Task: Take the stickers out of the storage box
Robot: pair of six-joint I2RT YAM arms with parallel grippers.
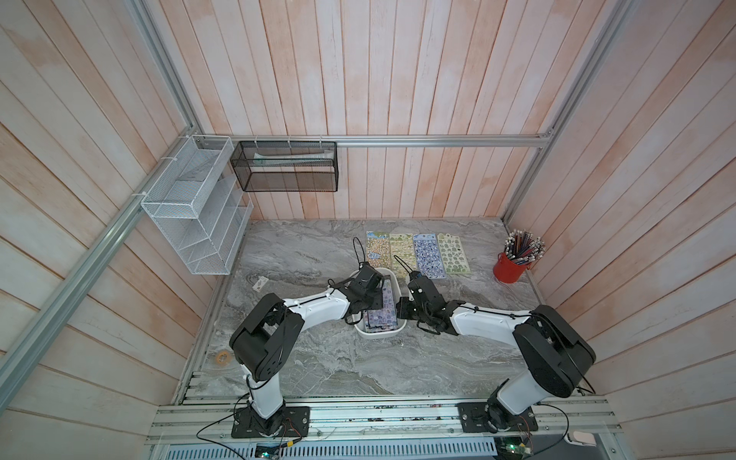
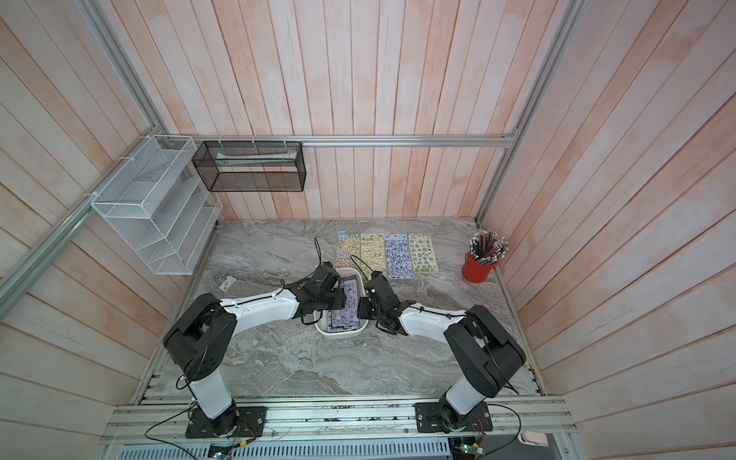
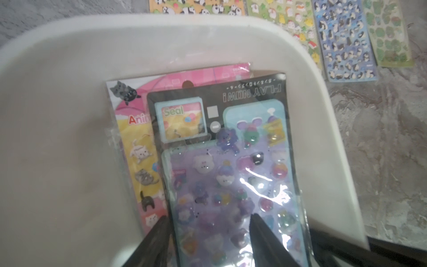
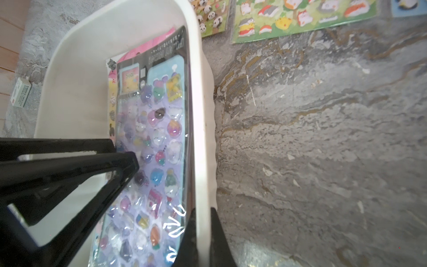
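Note:
The white storage box (image 3: pixel 66 133) holds a glossy purple sticker sheet (image 3: pixel 222 178) with a black top edge. Under it, shifted left, lies a pink and yellow sticker sheet (image 3: pixel 133 138). My left gripper is inside the box over the purple sheet, its fingers part open. Whether its tips touch the sheet cannot be made out. On the box's right wall, my right gripper is shut on the rim (image 4: pixel 200 133), one finger on each side. At the left of the right wrist view, the left gripper's fingers (image 4: pixel 120 166) reach over the purple sheet.
Beyond the box lie a panda sheet (image 1: pixel 378 249), a green-yellow sheet (image 1: pixel 401 253), a blue penguin sheet (image 1: pixel 429 256) and a green sheet (image 1: pixel 454 253). A red pen cup (image 1: pixel 507 269) stands at right. A small white packet (image 1: pixel 260 283) lies left.

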